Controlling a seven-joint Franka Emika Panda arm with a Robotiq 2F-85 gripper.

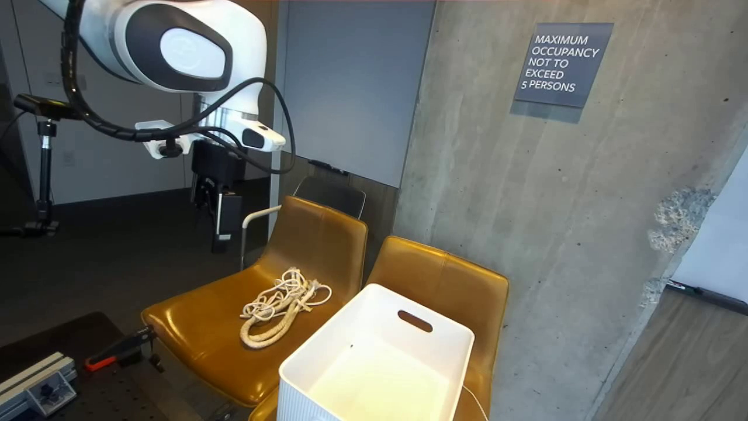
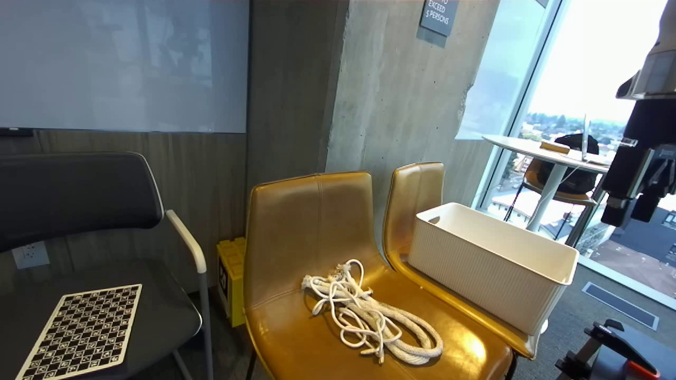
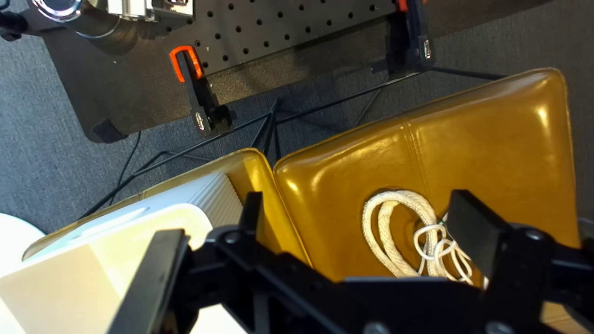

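Observation:
A bundle of cream rope [image 1: 284,305] lies loosely coiled on the seat of a tan leather chair [image 1: 203,316]. On a second tan chair beside it stands a white, ribbed, open-topped bin [image 2: 488,266], and no objects show inside the part of it I can see. My gripper is open and holds nothing; it hangs well above the chairs. In the wrist view its right finger [image 3: 479,239] covers part of the rope, while the left finger overlaps the bin.
A black perforated table [image 3: 261,33] with orange-tipped clamps [image 3: 186,64] borders the chairs' front. A dark chair [image 2: 69,209] bearing a checkered board [image 2: 85,329] stands to one side. Behind the chairs rises a concrete wall [image 1: 561,210].

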